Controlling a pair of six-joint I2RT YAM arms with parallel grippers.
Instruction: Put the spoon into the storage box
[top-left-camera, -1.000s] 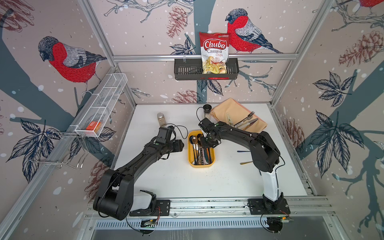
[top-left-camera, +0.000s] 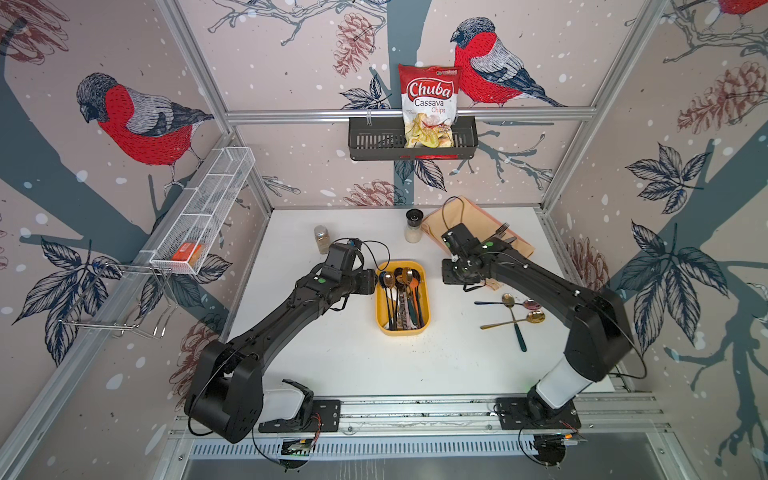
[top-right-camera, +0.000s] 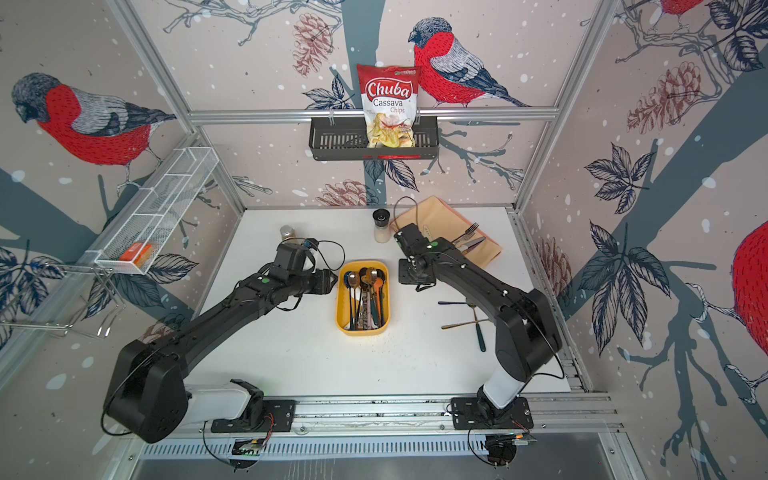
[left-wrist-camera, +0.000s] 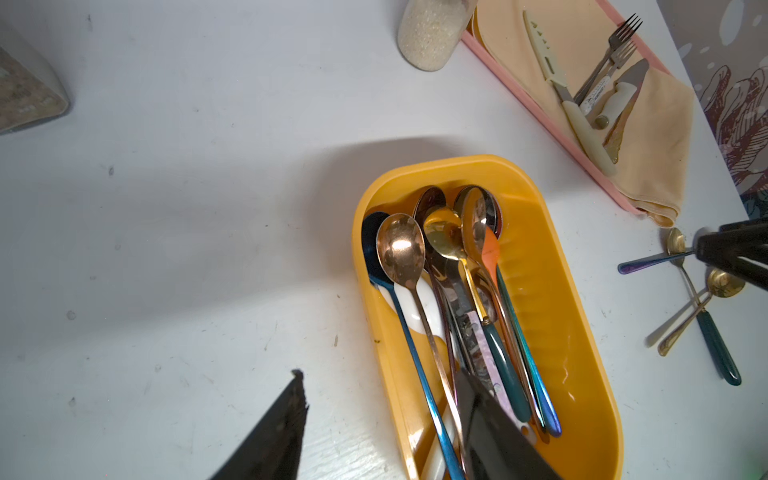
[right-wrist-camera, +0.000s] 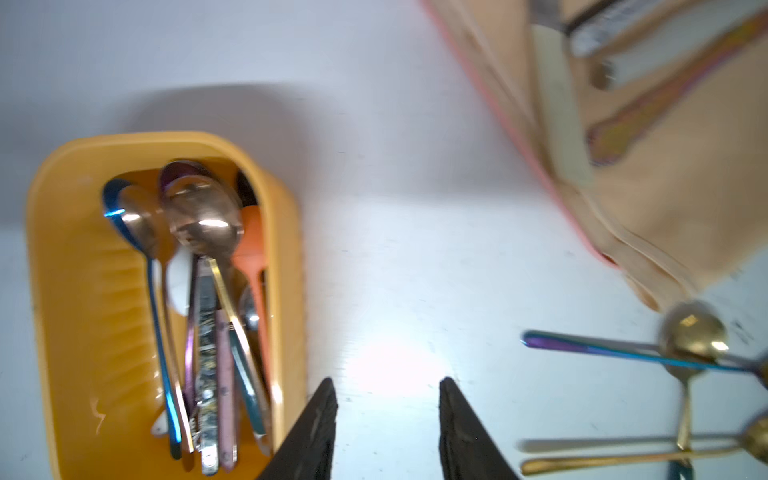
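A yellow storage box (top-left-camera: 402, 331) stands mid-table, with several spoons (left-wrist-camera: 404, 256) and other utensils lying in it. To its right, several loose spoons (top-left-camera: 534, 317) lie crossed on the table; one has a green handle (top-left-camera: 521, 337), one a bluish-purple handle (right-wrist-camera: 576, 344). My right gripper is just right of the box, its fingers (right-wrist-camera: 318, 424) apart with bare table between them. My left gripper is at the box's left edge, its fingers (left-wrist-camera: 280, 424) apart and nothing held; one finger overlaps the box in the left wrist view.
A pink-rimmed tray (left-wrist-camera: 528, 104) with cloth, knives and forks lies at the back right. A black-topped grinder (top-left-camera: 413, 225) and a spice jar (top-left-camera: 321, 239) stand at the back. The front of the table is clear.
My right arm has swung from over the box to its right, uncovering the utensils there and the loose spoons' bowls. The left gripper has shifted slightly toward the box.
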